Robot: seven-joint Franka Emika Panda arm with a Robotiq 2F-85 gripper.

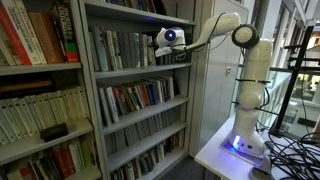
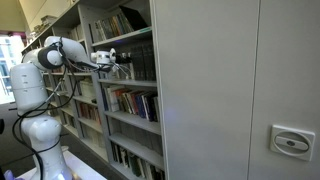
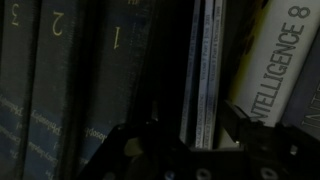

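My gripper is at the bottom of the wrist view, its dark fingers [image 3: 235, 116] apart on either side of thin, pale-spined books [image 3: 207, 70]. Whether the fingers touch those spines is too dark to tell. To the right stands a thicker white and yellow book [image 3: 280, 60] lettered "INTELLIGENCE 8". Dark volumes numbered 1 [image 3: 115, 60], 2 [image 3: 57, 80] and 3 stand on the left, with a dark gap beside volume 1. In the first exterior view, the gripper [image 1: 157, 50] reaches in front of an upper shelf's book row [image 1: 125, 48].
The tall bookcase [image 1: 92, 90] has several full shelves below the gripper. The arm [image 1: 252, 85] rises from a white table [image 1: 225, 158] on the right. Cables [image 1: 295, 155] lie beside its base. A wide pale panel [image 2: 205, 90] borders the bookcase in the second exterior view.
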